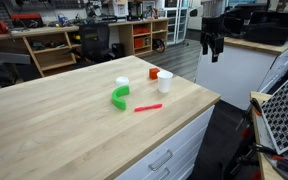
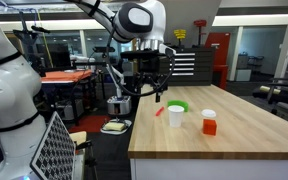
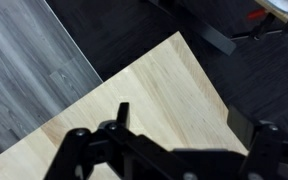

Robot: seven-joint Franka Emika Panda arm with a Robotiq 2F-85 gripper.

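High off the end of the wooden table [image 1: 74, 115], my gripper [image 1: 210, 52] hangs open and apart from everything on it. In the wrist view, the open gripper has its dark fingers spread wide over a bare table corner, with nothing between them. A white cup [image 1: 164, 79] stands upright near that end. Beyond it are a small red block [image 1: 154, 72] and a low round white item [image 1: 122, 81]. A green curved piece [image 1: 120, 97] lies left of the cup, and a red stick [image 1: 148, 107] lies in front.
A dark mesh-like panel [image 1: 286, 115] stands at the right, near the arm's side. White drawers [image 1: 169, 160] are under the table edge. Much of the tabletop's left part is bare.
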